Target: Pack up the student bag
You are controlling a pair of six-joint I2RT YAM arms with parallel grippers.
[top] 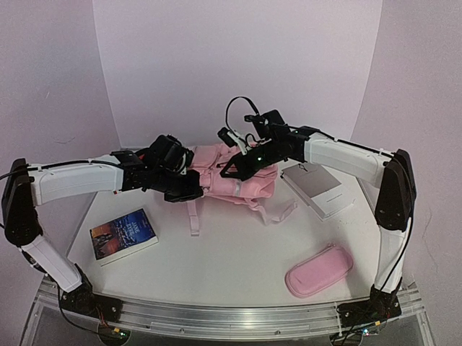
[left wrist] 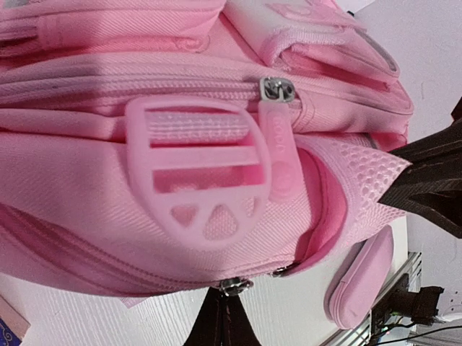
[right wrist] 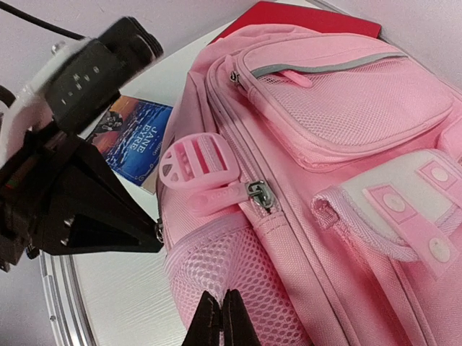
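Observation:
The pink backpack (top: 245, 189) lies at the back middle of the table, with straps trailing forward. My left gripper is at its near edge, fingers together on a small metal zipper pull (left wrist: 236, 286). Seen from the right wrist, that zipper pull (right wrist: 159, 231) sits at the left gripper's tip. My right gripper is shut on the mesh side pocket (right wrist: 238, 263), whose fabric is drawn out to a point there. The Jane Eyre book (top: 124, 236) lies at front left, the pink pencil case (top: 319, 271) at front right. Whether the main compartment is open cannot be told.
A grey-white book or folder (top: 317, 189) lies at the back right. Something red (right wrist: 307, 18) shows behind the bag. The front middle of the table (top: 216, 267) is free, and a metal rail (top: 224, 317) runs along the front edge.

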